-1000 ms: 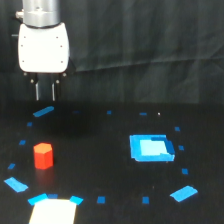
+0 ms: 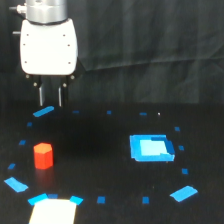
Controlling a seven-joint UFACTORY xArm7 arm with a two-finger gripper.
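Observation:
A small red-orange block stands on the dark table at the left of the camera view. My gripper hangs above and behind it in the picture, not touching it. Its two thin fingers point down, stand apart, and have nothing between them, so it is open. Right of centre lies a blue square with a white patch on it; whether it is a flat sheet or a shallow tray, I cannot tell.
A pale square lies at the front left edge, partly cut off by the frame. Blue tape pieces and small blue marks dot the table. Between block and blue square the surface is clear. A dark curtain hangs behind.
My gripper has shifted a little to the right and slightly down. The block, blue square and pale square have not moved.

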